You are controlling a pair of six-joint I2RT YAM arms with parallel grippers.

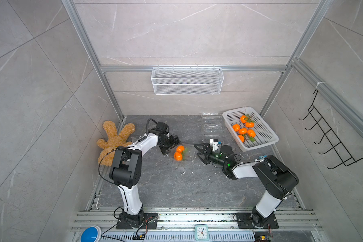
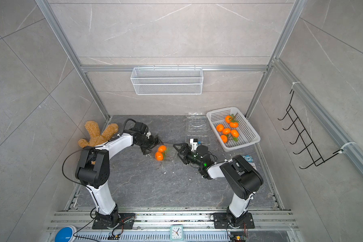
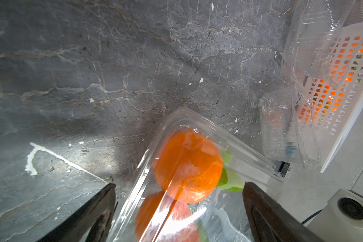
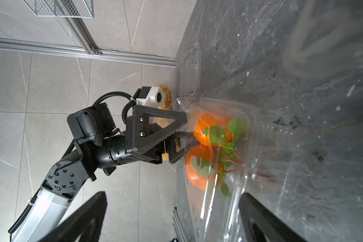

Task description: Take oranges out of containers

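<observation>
Two oranges with green leaves lie inside a clear plastic container on the dark table, between my two arms. Through its clear wall the upper orange shows large in the left wrist view. My left gripper is open at the container's left end, its fingers spread with the container between or below them; contact cannot be made out. At the right end stands my right gripper, open, one finger close to the clear plastic. Neither gripper holds an orange.
A white perforated basket with several oranges stands at the back right. Empty clear containers lie beside it. A teddy bear sits at the left wall. The front middle of the table is clear.
</observation>
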